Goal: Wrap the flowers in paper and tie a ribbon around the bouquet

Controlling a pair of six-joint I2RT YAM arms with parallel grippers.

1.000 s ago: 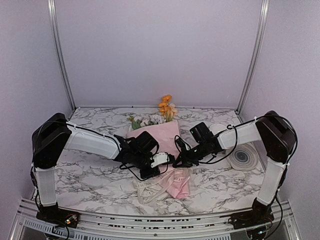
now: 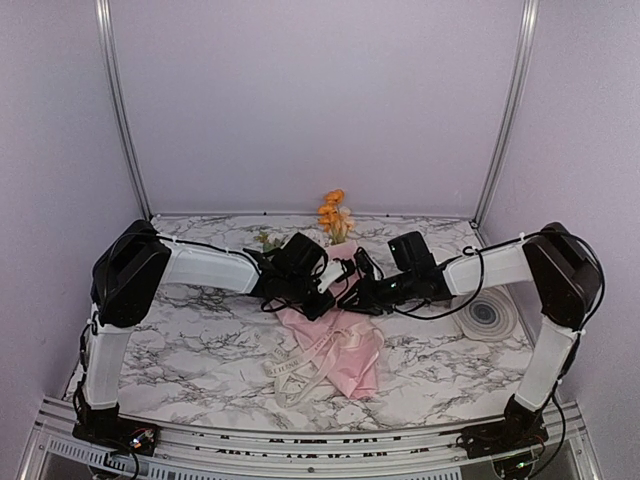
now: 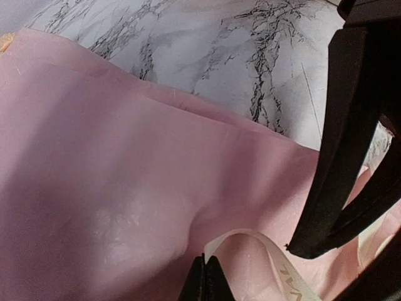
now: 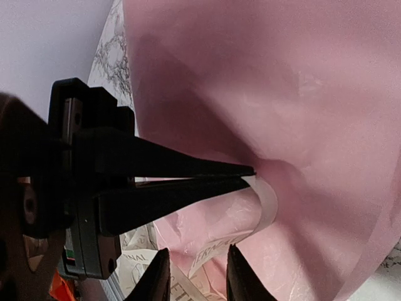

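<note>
The bouquet lies wrapped in pink paper (image 2: 355,370), its orange flowers (image 2: 333,210) showing at the far end. My left gripper is shut over the paper, and the end of the cream ribbon (image 3: 250,234) comes out between its fingertips. In the right wrist view that ribbon (image 4: 268,204) curves from the left fingertips (image 4: 245,177) down towards my right gripper. The right fingers stand apart, with the ribbon passing in the gap or just beyond it. From above, both grippers meet over the wrap's middle, and the arms hide part of the bouquet.
Loose ribbon (image 2: 285,385) trails on the marble table in front of the wrap. A round grey coil (image 2: 487,315) lies at the right, under the right arm. The table's front left is clear. The two grippers are very close together.
My left gripper has moved from the wrap's lower part away from the front edge. The right one has shifted slightly away from the front edge, lifting the ribbon.
</note>
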